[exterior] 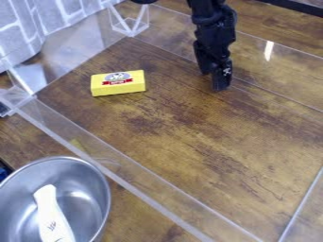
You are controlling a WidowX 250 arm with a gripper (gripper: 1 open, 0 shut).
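My black gripper (216, 70) hangs at the upper middle of the camera view, low over the wooden surface, its fingertips pointing down; nothing shows held in it, and the gap between its fingers is hard to make out. A yellow box (117, 83) with a red-and-white label lies to its left, apart from it.
Clear plastic walls (139, 184) border the wooden area (202, 132), whose middle and right are bare. A steel bowl (90, 189) holding a white utensil (51, 217) sits at the lower left. Crumpled white material (44, 28) fills the upper left corner.
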